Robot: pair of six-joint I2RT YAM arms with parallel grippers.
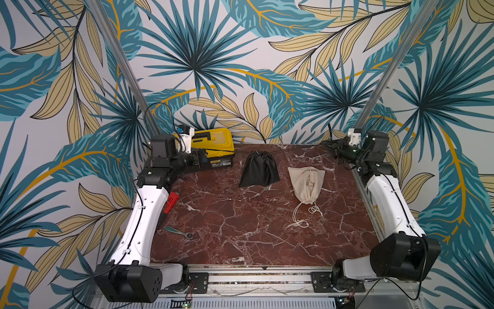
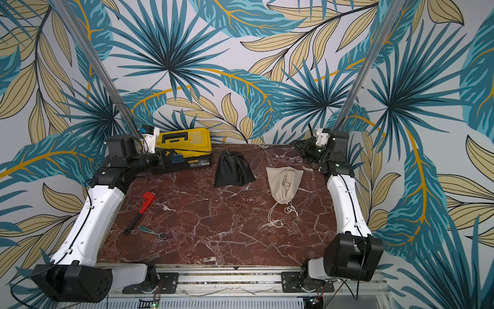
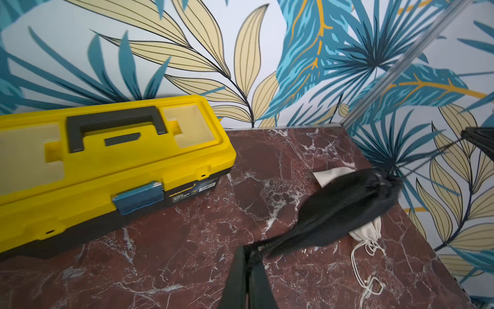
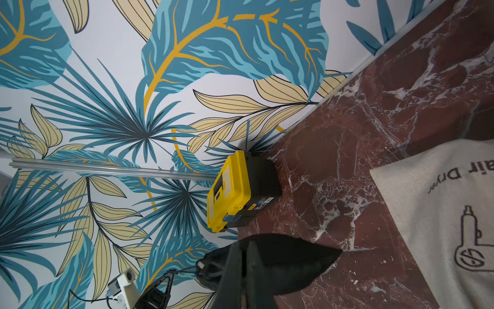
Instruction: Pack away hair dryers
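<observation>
A black drawstring bag [image 1: 259, 170] hangs with its neck gathered, its cords [image 1: 301, 148] drawn out to both sides. My left gripper is shut on one cord end; in the left wrist view the dark bag [image 3: 344, 208] stretches away from it. On the other side, my right gripper is shut on the opposite cord, the bag [image 4: 293, 260] showing just beyond its fingers. A beige bag [image 1: 307, 184] printed "Hair Dryer" lies flat to the right, its neck drawn in and white cords loose towards the front. No bare hair dryer is visible.
A yellow and black toolbox [image 2: 185, 146] stands at the back left, close to my left gripper. A red pipe wrench [image 2: 141, 211] and a teal-handled tool [image 2: 152, 232] lie at the left. The table's front middle is clear.
</observation>
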